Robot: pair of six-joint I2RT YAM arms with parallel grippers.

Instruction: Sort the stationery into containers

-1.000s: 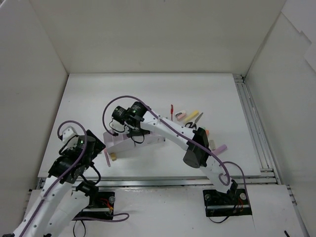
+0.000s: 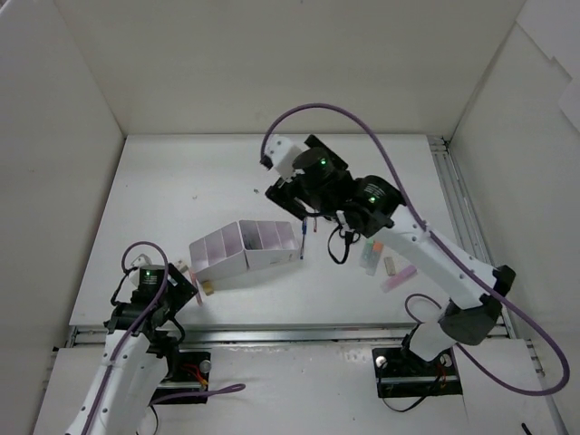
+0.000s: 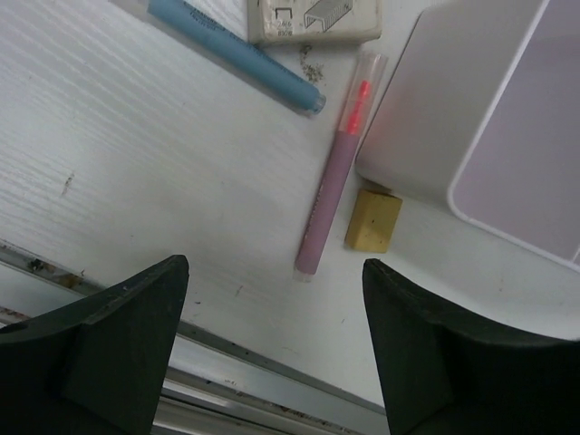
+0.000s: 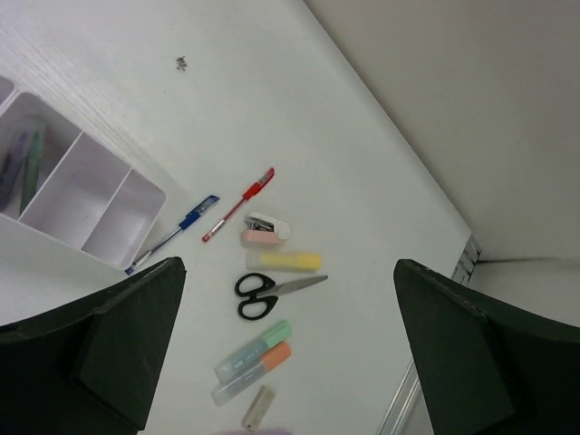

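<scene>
The white compartment organiser [image 2: 217, 254] lies mid-table, with pens inside in the right wrist view. My left gripper is part open, empty, above a pink pen [image 3: 328, 195], a yellow block [image 3: 373, 220], a blue pen [image 3: 236, 54] and a small box of staples. My open, empty right gripper is raised over blue pen [image 4: 172, 234], red pen [image 4: 237, 206], stapler [image 4: 265, 229], yellow highlighter [image 4: 283, 261], scissors [image 4: 258, 297], green highlighter [image 4: 254, 349] and orange highlighter [image 4: 249, 374].
A small pale bar [image 4: 258, 407] and a pink object [image 2: 399, 278] lie at the right. The back of the table [image 2: 181, 163] is mostly clear. Metal rails edge the front and right, with walls around.
My right arm has lifted up and moved right, away from the organiser. My left gripper has shifted slightly toward the front and right.
</scene>
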